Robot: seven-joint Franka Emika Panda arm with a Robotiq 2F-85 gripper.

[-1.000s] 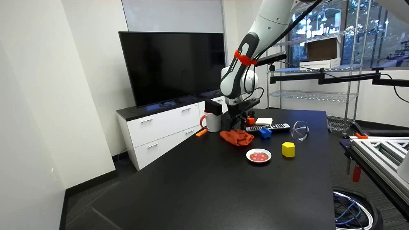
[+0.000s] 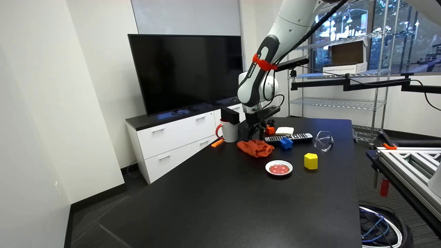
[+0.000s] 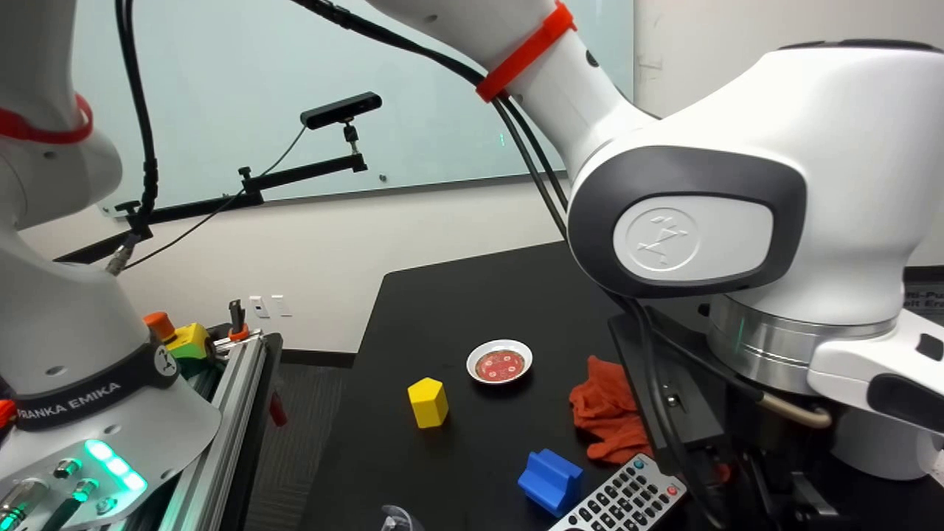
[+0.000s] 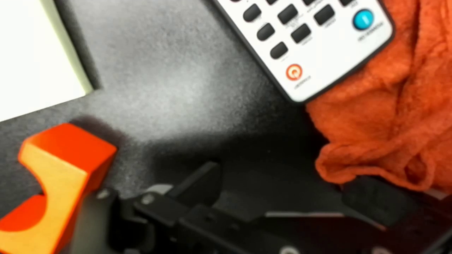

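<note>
My gripper is open in the wrist view, its two dark fingers wide apart with only dark tabletop visible between them. Close to the right finger (image 4: pixel 373 199) lies a crumpled orange cloth (image 4: pixel 381 127); whether they touch, I cannot tell. A grey remote (image 4: pixel 330 55) rests with one end against the cloth. On the other side, an orange block (image 4: pixel 67 165) with a curved notch sits beside the gripper, partly cut off by the frame. In exterior view 2 the arm hides the fingers.
A white mug (image 2: pixel 229 133) with a red handle stands close by, a black object above it. Around lie a white pad (image 2: pixel 285 131), blue block (image 2: pixel 286 143), clear glasses (image 2: pixel 323 141), patterned dish (image 2: pixel 279 167) and yellow block (image 2: pixel 310 161). The table's near part is clear.
</note>
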